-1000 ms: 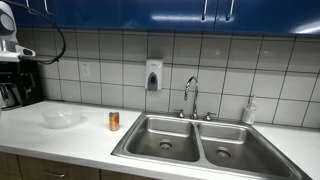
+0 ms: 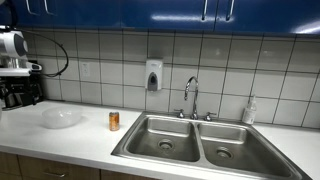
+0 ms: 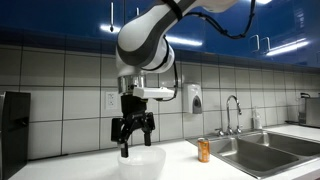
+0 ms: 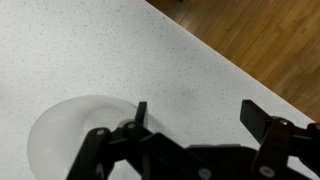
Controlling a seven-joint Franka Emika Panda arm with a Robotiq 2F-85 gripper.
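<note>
A translucent white bowl [image 2: 62, 117] stands on the counter left of the sink, and an orange can [image 2: 114, 121] stands upright to its right. My gripper is open, its two black fingers [image 4: 141, 114] wide apart with only bare speckled counter showing between them. In the wrist view the bowl [image 4: 80, 130] lies at lower left, partly covered by the gripper's left side. From the second exterior view, the gripper appears in front of the bowl [image 3: 142, 163], overlapping its rim; whether they touch I cannot tell. The can [image 3: 203, 150] is well to the right there.
A double steel sink [image 2: 200, 145] with a tall faucet [image 2: 194, 95] takes up the right of the counter. A soap dispenser [image 2: 154, 74] hangs on the tiled wall. A black box [image 3: 14, 133] stands at far left. The counter between can and bowl is clear.
The arm at the left edge has come down and slightly to the right over the last second. Bowl and can have stayed in place.
</note>
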